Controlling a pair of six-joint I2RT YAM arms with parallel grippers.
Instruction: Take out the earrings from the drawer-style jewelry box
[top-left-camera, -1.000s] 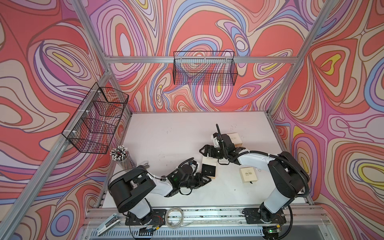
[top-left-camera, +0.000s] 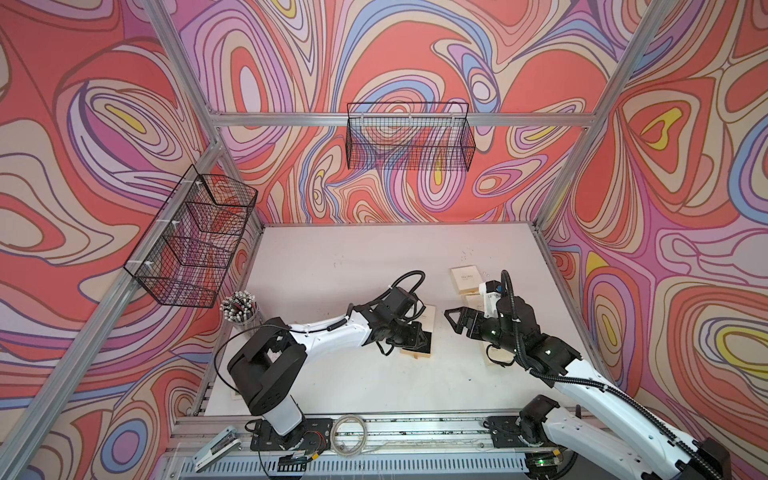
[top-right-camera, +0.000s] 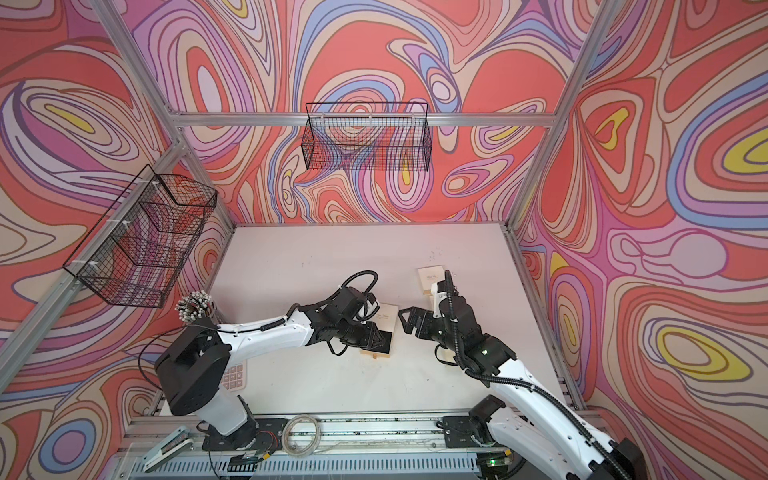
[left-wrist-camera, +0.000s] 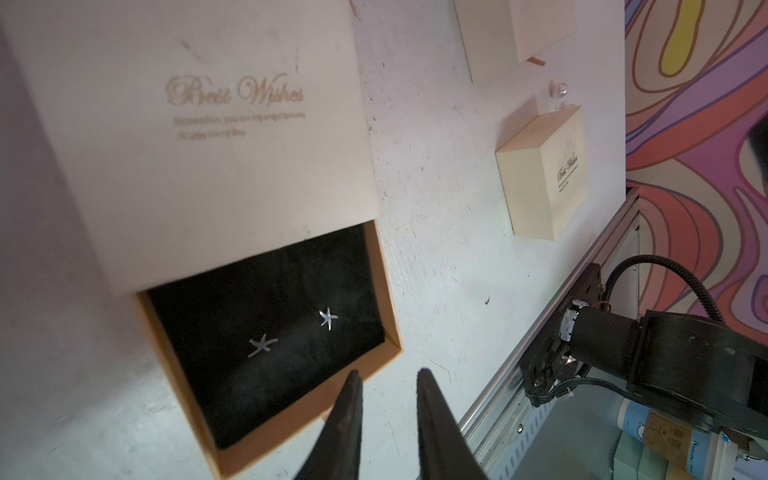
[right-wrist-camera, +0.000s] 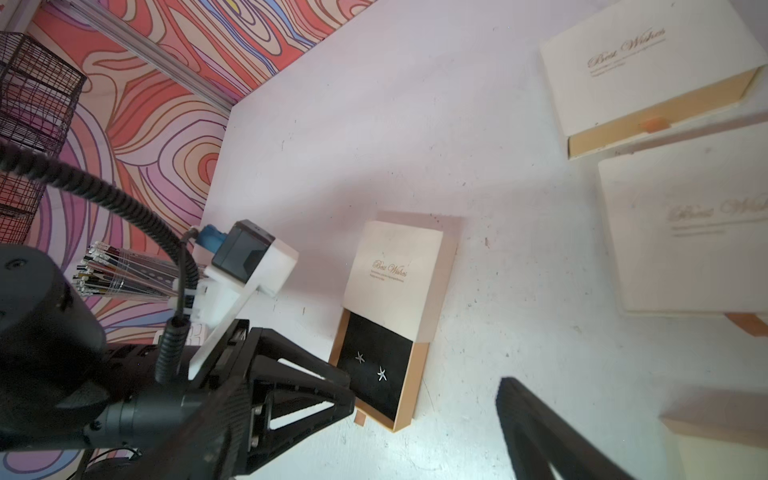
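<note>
The cream jewelry box (left-wrist-camera: 228, 136) lies on the white table with its black-lined drawer (left-wrist-camera: 209, 308) pulled out. Two small silvery star-shaped earrings, one earring (left-wrist-camera: 262, 345) to the left and another earring (left-wrist-camera: 328, 318) to the right, rest on the black lining. Close by the drawer's outer end, my left gripper is partly open and holds nothing; its contact with the drawer cannot be judged. Off to the right of the box, my right gripper stands wide open and empty, with both earrings seen in the drawer between its fingers.
More cream boxes sit to the right: one box (right-wrist-camera: 652, 72) at the back, another box (right-wrist-camera: 696, 224) beside it and a small box (left-wrist-camera: 548, 172) nearer the front. A cup of brushes (top-left-camera: 240, 309) stands at far left. The table's back left is bare.
My right gripper has drawn away from the box toward the right. The left gripper has shifted from the drawer's front end to over the drawer. The drawer was out throughout.
</note>
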